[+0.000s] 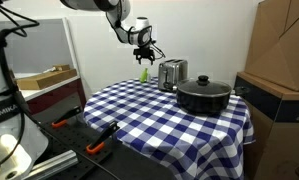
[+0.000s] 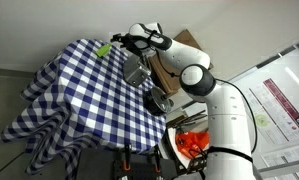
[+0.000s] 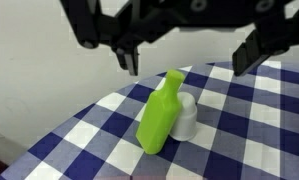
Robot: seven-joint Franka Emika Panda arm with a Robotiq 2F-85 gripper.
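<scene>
A green bottle (image 3: 161, 115) stands on the blue-and-white checked cloth in the wrist view, with a small white container (image 3: 186, 119) close against its right side. My gripper is open, with a wide gap and nothing held between its fingers. In exterior view 1 the gripper (image 1: 146, 58) hangs just above the green bottle (image 1: 144, 75) at the far end of the table. From exterior view 2, the bottle (image 2: 103, 50) shows beside the gripper; the white container is hard to make out there.
A silver toaster (image 1: 172, 74) stands to the right of the bottle, and a dark lidded pot (image 1: 204, 94) sits nearer on the right. Most of the checked cloth (image 1: 139, 110) is bare in the middle and front. A wall rises behind the table.
</scene>
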